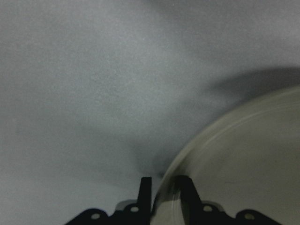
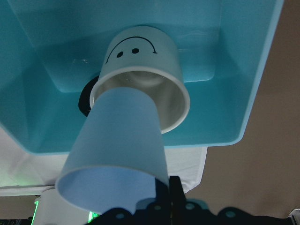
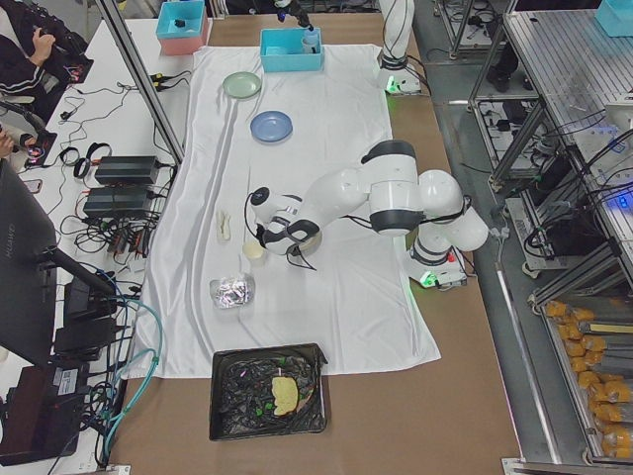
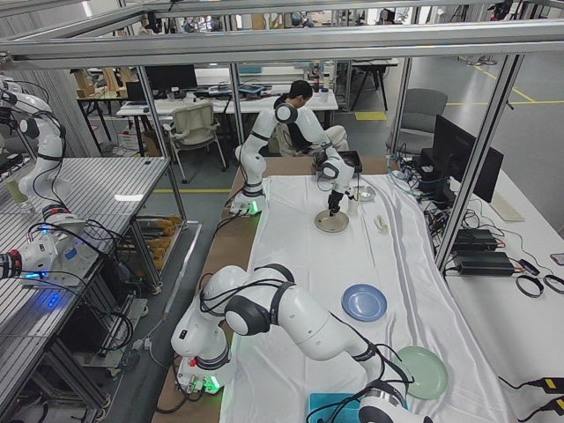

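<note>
My left gripper [image 4: 335, 208] is over a round beige-grey plate [image 4: 331, 224]; in the left wrist view its fingers straddle the plate's rim [image 1: 220, 126], though whether they grip it is unclear. In the right wrist view my right gripper holds a light blue cup [image 2: 112, 136] by its rim, over a white smiley-face mug [image 2: 140, 56] in a blue bin [image 3: 272, 59].
A blue plate [image 3: 271, 126] and green plate [image 3: 242, 85] lie on the white cloth. A foil packet [image 3: 231, 291], a small pale dish [image 3: 252, 253] and a black tray [image 3: 267, 426] are nearer the far end from the bin.
</note>
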